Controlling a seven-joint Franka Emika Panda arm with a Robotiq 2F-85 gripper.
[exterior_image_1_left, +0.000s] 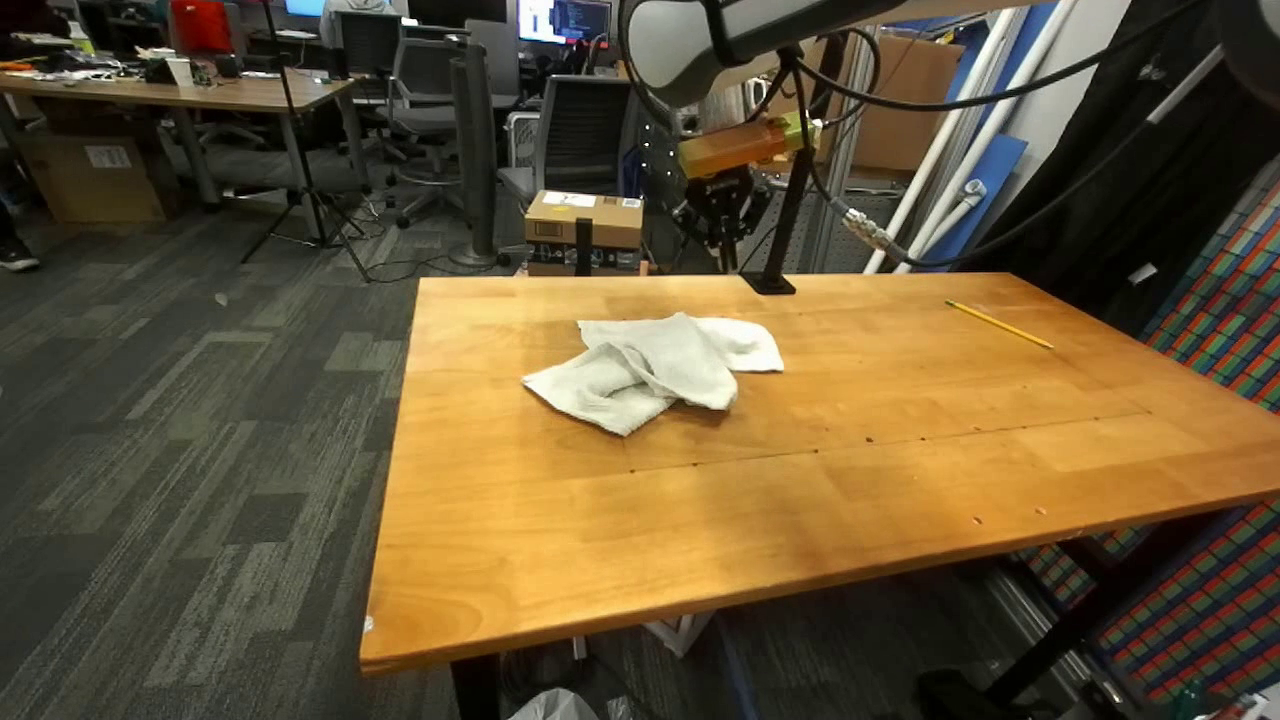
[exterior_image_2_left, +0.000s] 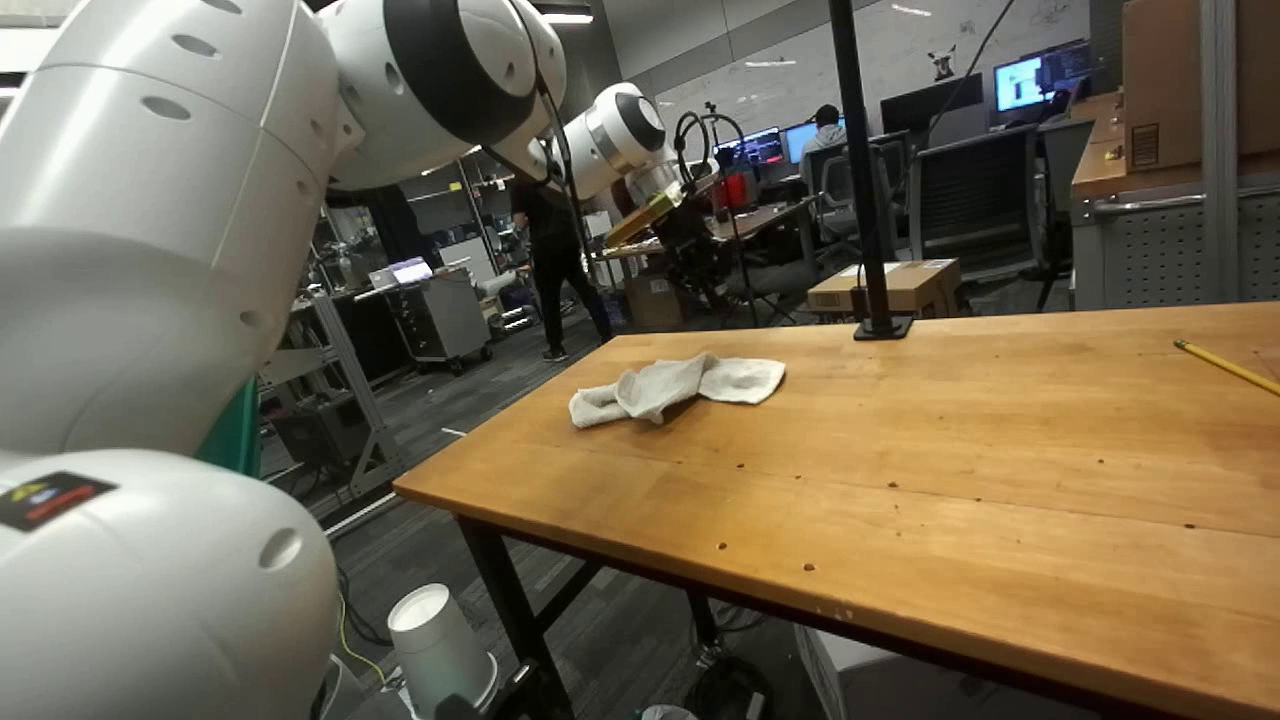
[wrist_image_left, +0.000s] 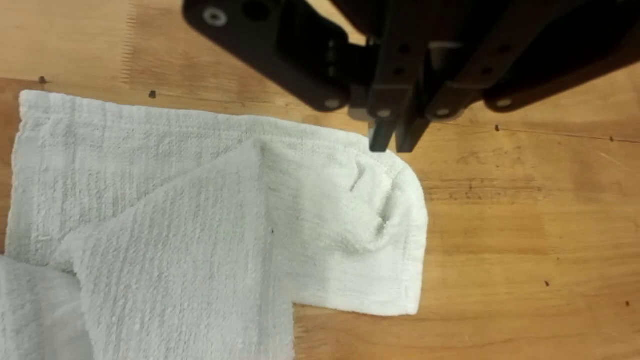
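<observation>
A white cloth lies crumpled and folded over itself on the wooden table. The wrist view has the cloth below my gripper, whose fingertips overlap its upper right edge in the picture. The fingers stand close together with a narrow gap, and no cloth shows between them. In exterior view 1 my gripper hangs raised near the table's far edge, higher than the cloth. Exterior view 2 also shows the gripper up in the air, dark and small, above the resting cloth.
A yellow pencil lies at the right of the table. At the far edge stands a black post on a base, close to my gripper. Behind the table is a cardboard box. The table's front and middle are bare.
</observation>
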